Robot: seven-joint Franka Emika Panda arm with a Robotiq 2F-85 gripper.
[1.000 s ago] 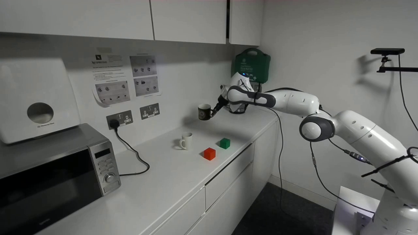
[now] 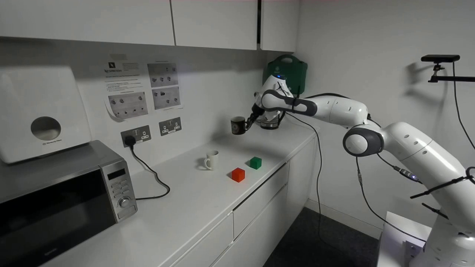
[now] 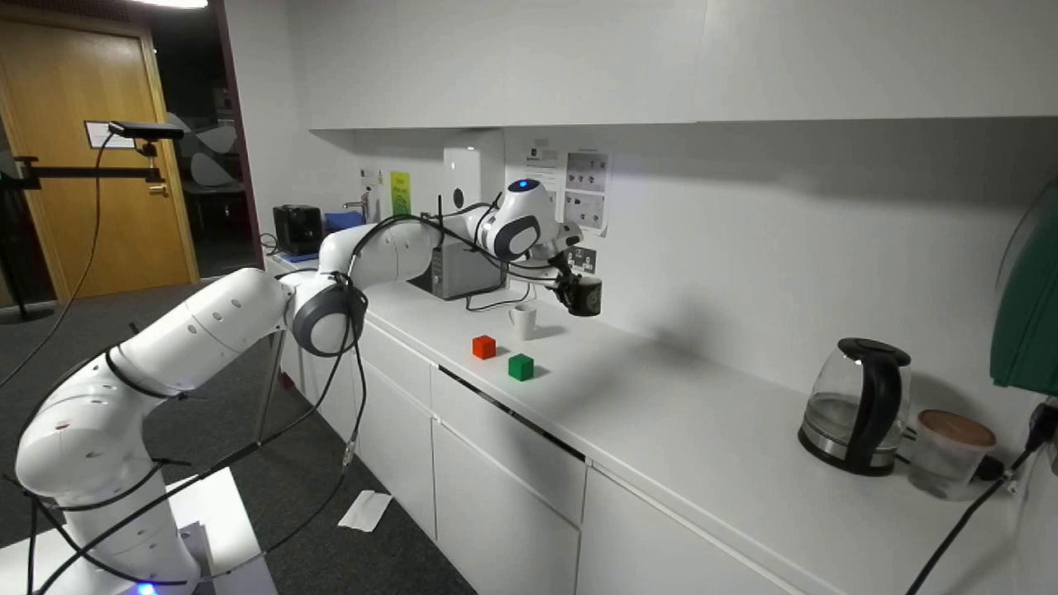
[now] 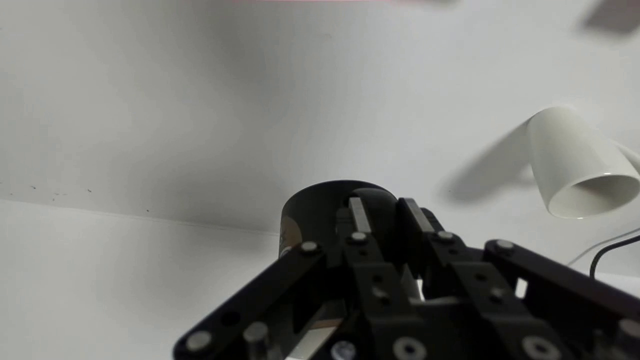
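Observation:
A black mug (image 2: 238, 125) hangs in the air above the counter, close to the back wall. My gripper is shut on its handle, the two fingers on either side of it in the wrist view. The white mug (image 2: 212, 160) stands upright on the counter, lower and nearer the microwave than the held one. On the counter's front half sit a red cube (image 3: 483, 346) and a green cube (image 3: 521, 367), a small gap between them.
A silver microwave (image 2: 66, 187) fills the counter's near left. Towards the other end stand a glass kettle (image 3: 855, 406) and a lidded tub (image 3: 950, 451). Bare counter (image 3: 684, 426) stretches between cubes and kettle. Cupboards (image 2: 213, 22) overhang the back.
The arm has carried the black mug a little to the right in exterior view 1, towards the kettle end. The white mug and both cubes have stayed put.

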